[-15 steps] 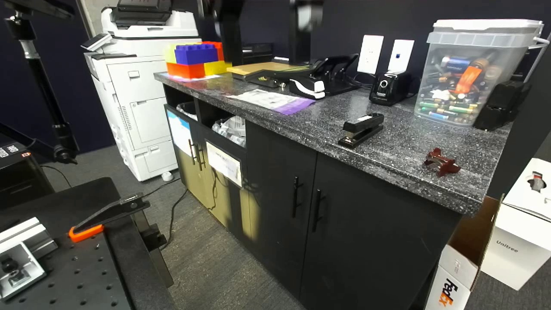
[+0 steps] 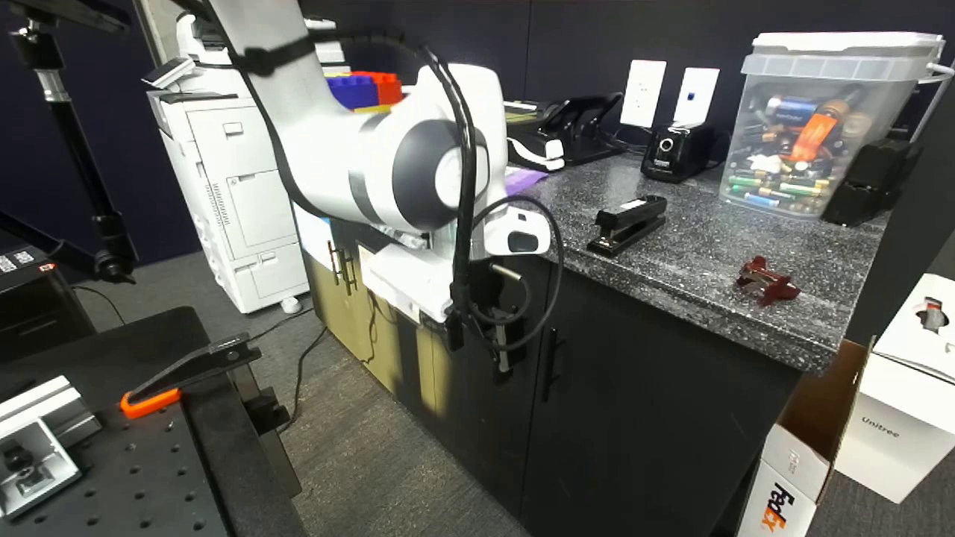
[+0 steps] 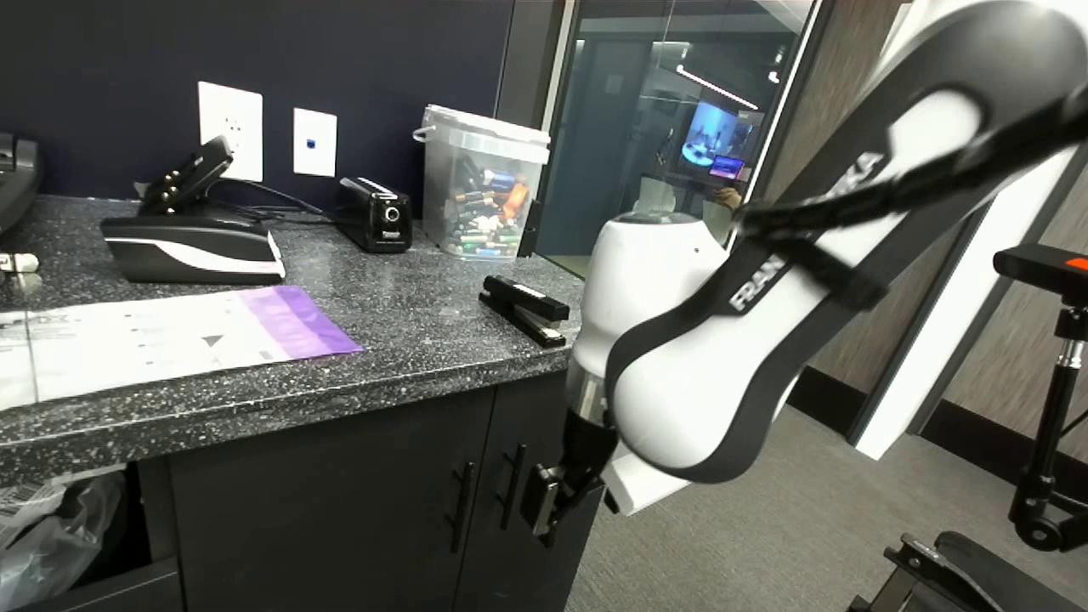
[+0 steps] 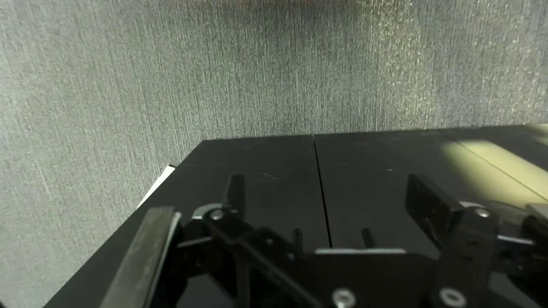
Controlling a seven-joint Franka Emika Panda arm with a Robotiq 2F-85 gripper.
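My gripper (image 2: 479, 344) hangs beside the front of the black cabinet, lower than the countertop edge. In the wrist view the gripper is open, its fingers (image 4: 235, 191) wide apart with nothing held. Beyond them show the dark cabinet doors (image 4: 257, 169) with two small handles (image 4: 368, 238), and grey carpet. A black stapler (image 2: 629, 224) lies on the speckled counter, higher than my gripper and to its right in the first exterior view. Farther right sits a dark red staple remover (image 2: 766, 281) near the counter's edge.
The counter (image 3: 388, 306) also carries a clear bucket (image 3: 479, 189) of batteries, an electric pencil sharpener (image 3: 375, 216) and a flat purple-and-white packet (image 3: 204, 337). A black perforated table (image 2: 116, 465) stands opposite. Open carpet (image 2: 358, 447) lies between. A cardboard box (image 2: 792, 465) stands past the counter's end.
One second ago the arm was mostly out of view, with dark blurred parts over the counter's back. Now the arm reaches in from above, gripper down before the cabinet. The counter objects look unmoved.
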